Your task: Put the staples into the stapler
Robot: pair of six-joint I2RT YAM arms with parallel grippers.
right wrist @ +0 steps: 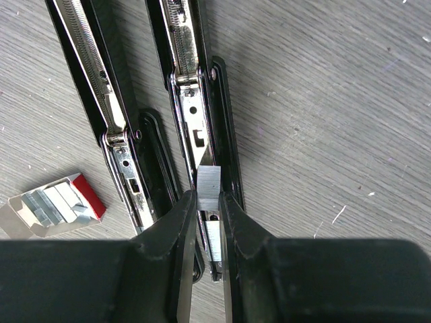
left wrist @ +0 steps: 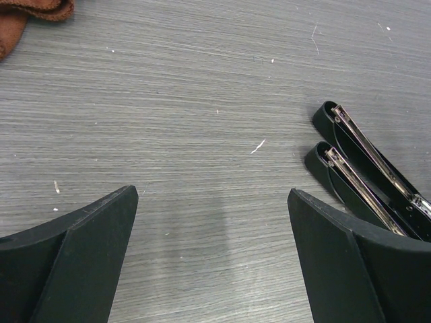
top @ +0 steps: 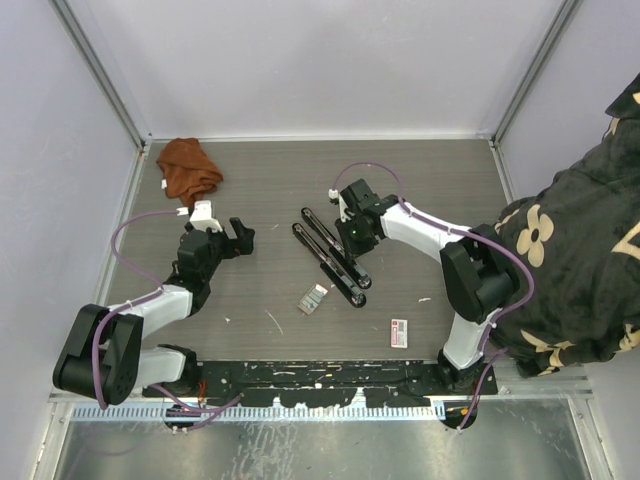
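Two black staplers lie opened out side by side, the right one and the left one, their metal channels facing up. Between its fingertips my right gripper is shut on a short silver staple strip, just over the right stapler's channel. Another silver staple piece shows in that channel, beyond the held strip. Whether the held strip touches the channel I cannot tell. Off to the left, my left gripper stands open above bare table, nothing between its fingers.
An open staple box with strips inside lies left of the staplers. A second small box sits near the front right. A brown cloth lies at the back left. Much of the table is clear.
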